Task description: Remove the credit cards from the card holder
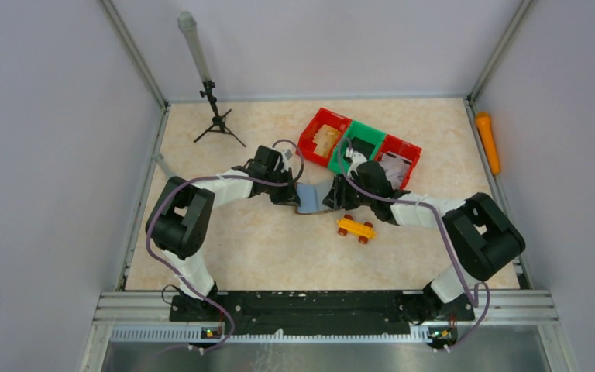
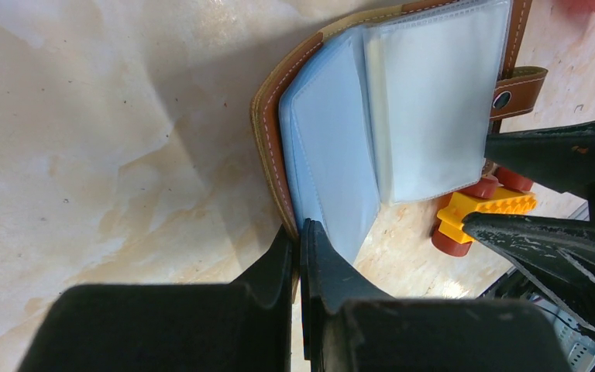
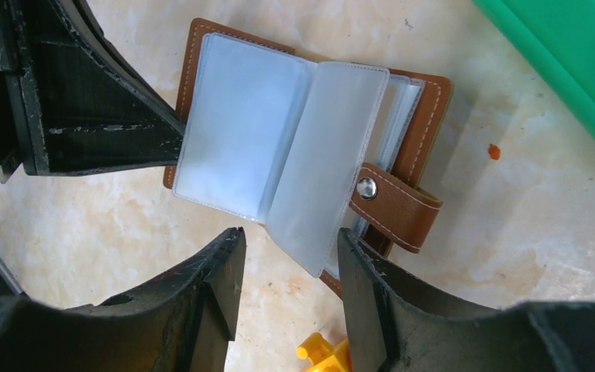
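Note:
A brown card holder [image 3: 428, 128] with white stitching lies open on the table, its clear, bluish-white sleeves [image 3: 240, 124] spread out. Its strap with a metal snap [image 3: 395, 205] sits on the right side. No separate card can be made out in the sleeves. My left gripper is shut on the holder's left cover edge, and the brown leather runs down between its fingers. Over the near right part of the holder, my right gripper stands open. The lower corner of a raised sleeve page reaches toward the gap between its fingertips.
Behind the holder stand a red bin [image 1: 304, 146], a green bin [image 1: 373, 133] and another red bin [image 1: 413, 149], with items inside. A yellow toy car [image 1: 356, 228] is close to my right gripper. The front left table is free.

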